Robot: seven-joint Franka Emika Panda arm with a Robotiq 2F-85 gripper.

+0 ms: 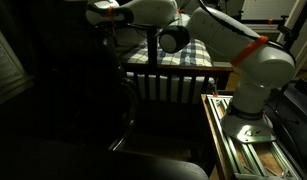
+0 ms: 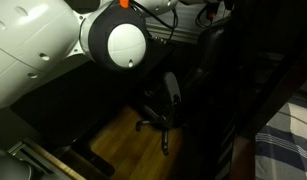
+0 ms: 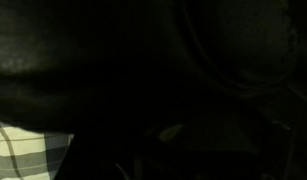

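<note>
In exterior view 1 my white arm reaches from its base at the right up toward the top left. The wrist view is very dark. My gripper shows there only as dim outlines low in the picture, its sides apart, with nothing visible held between them. A large dark, leather-like surface fills most of that view in front of the gripper. No small object can be made out near it.
A black chair stands beyond the dark tabletop. Behind a railing lies a checked cloth, also seen as plaid fabric at the lower left of the wrist view. Wooden floor shows below.
</note>
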